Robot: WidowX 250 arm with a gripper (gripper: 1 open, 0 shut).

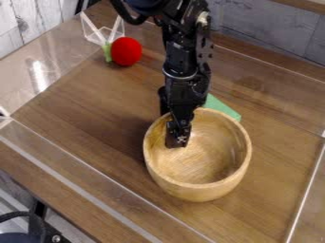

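Observation:
My black gripper (176, 121) reaches down from the top center to the left rear rim of a large wooden bowl (200, 165). Its lower fingers are at or just inside the rim; whether they are shut on it cannot be told. The bowl looks empty apart from the fingers.
A red ball (125, 51) sits at the back left, beside a white wire-like object (102, 33). A green item (216, 104) lies behind the bowl, partly hidden. The table (76, 133) is clear to the left and right.

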